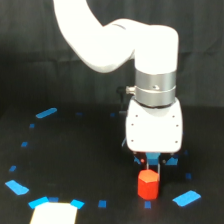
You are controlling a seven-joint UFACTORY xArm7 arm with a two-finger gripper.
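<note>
A small red hexagonal block sits on the dark table near the front, right of centre. My white arm reaches down from the top, and its gripper is low, just behind and above the block. The thin dark fingers are small and blurred, so whether they are apart or together is unclear, as is any contact with the block. A blue piece shows behind the gripper, partly hidden by it.
Flat blue strips and small blue squares are scattered on the black surface. At the front left edge stands a pale, light-topped object. The left middle of the table is mostly clear.
</note>
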